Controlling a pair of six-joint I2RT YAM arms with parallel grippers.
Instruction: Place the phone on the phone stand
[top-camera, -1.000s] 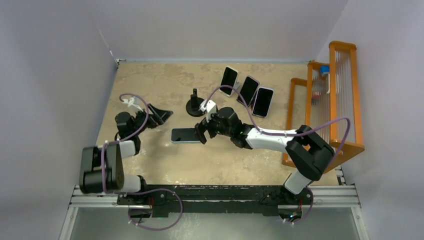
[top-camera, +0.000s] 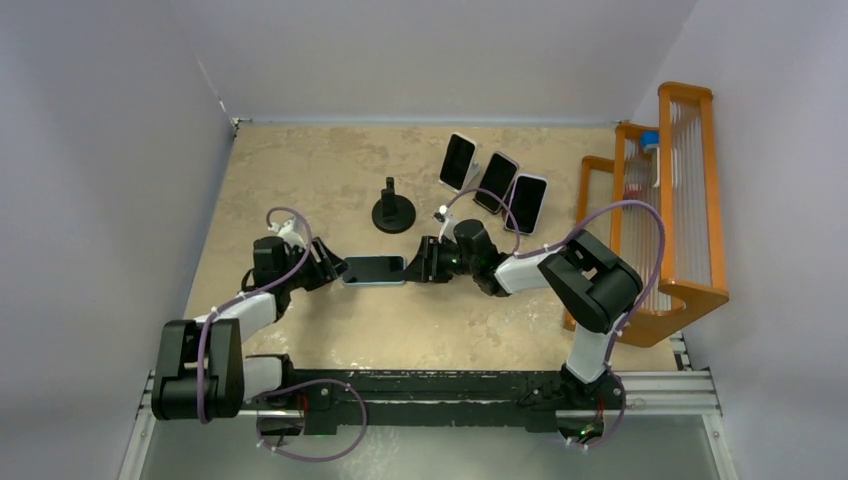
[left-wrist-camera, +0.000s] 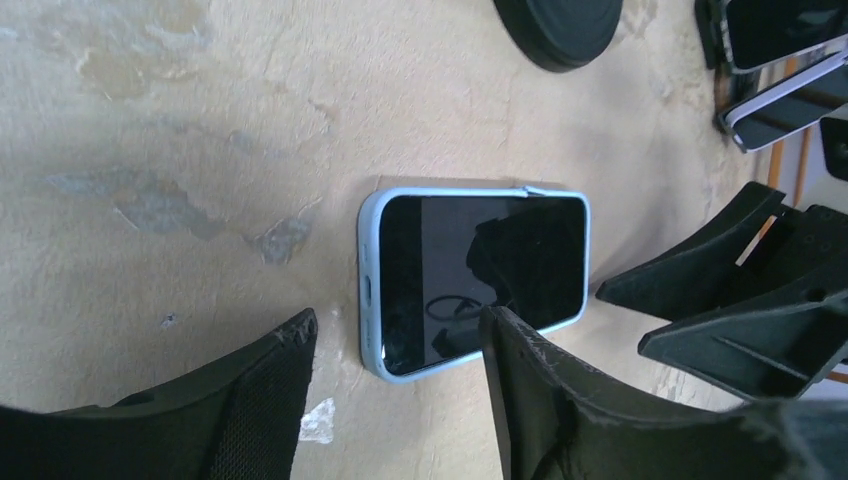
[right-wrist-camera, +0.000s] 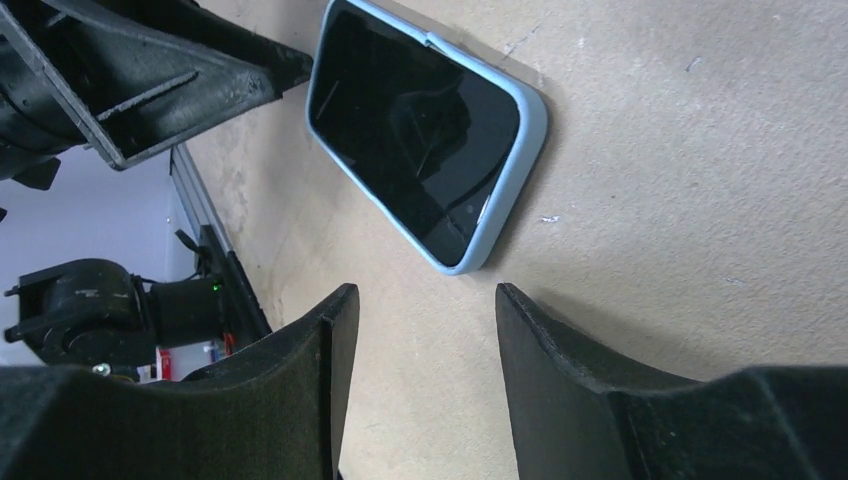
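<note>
A phone with a black screen and pale blue case (top-camera: 373, 269) lies flat on the table, midway between my two grippers. At its left end is my left gripper (top-camera: 340, 271), its fingers apart; in the left wrist view the phone (left-wrist-camera: 500, 260) shows just beyond the fingertips. My right gripper (top-camera: 412, 272) is at the phone's right end, also with a gap between its fingers. In the right wrist view the phone (right-wrist-camera: 420, 130) lies ahead of the fingertips, nothing between them. A black round-based phone stand (top-camera: 394, 212) rises behind the phone, empty.
Several other phones lean at the back right, among them a white-edged one (top-camera: 526, 203). A wooden rack (top-camera: 690, 200) fills the right side. Bare table lies at the back left and in front of the phone.
My left gripper has come forward and down toward the phone's left end. The right gripper has drawn back from over the phone to its right end. The phone has not moved.
</note>
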